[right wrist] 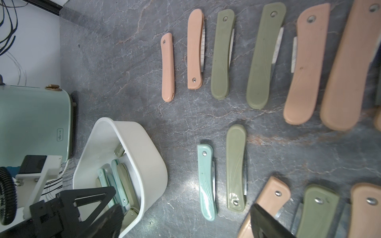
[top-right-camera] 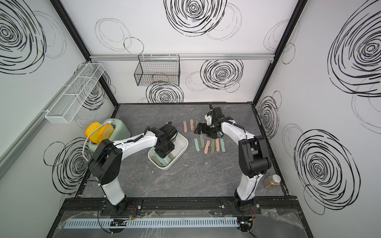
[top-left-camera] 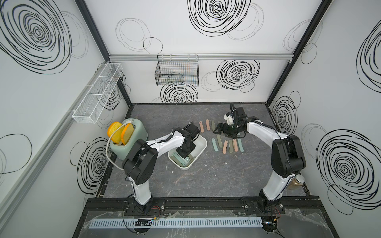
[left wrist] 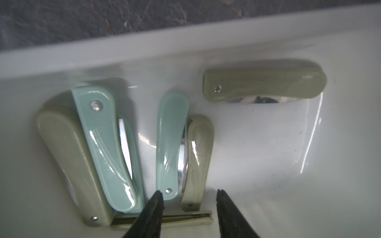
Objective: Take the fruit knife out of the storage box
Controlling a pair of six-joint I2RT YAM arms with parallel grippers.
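Inside the white storage box (top-left-camera: 204, 147) lie several folded fruit knives. In the left wrist view an olive knife (left wrist: 264, 84) rests alone along one wall. A short mint knife (left wrist: 171, 144) and a small olive knife (left wrist: 198, 158) lie side by side at the middle, and a larger mint knife (left wrist: 105, 150) leans beside a big olive knife (left wrist: 73, 162). My left gripper is over the box with its fingers parted and nothing between them. Above the knives on the table, my right gripper is open and empty.
Two rows of folded knives lie right of the box, among them a mint one (right wrist: 206, 182) and an olive one (right wrist: 236, 168). A green appliance (top-left-camera: 137, 136) stands to the left. The table's front (top-left-camera: 206, 182) is clear except for a jar at the right corner.
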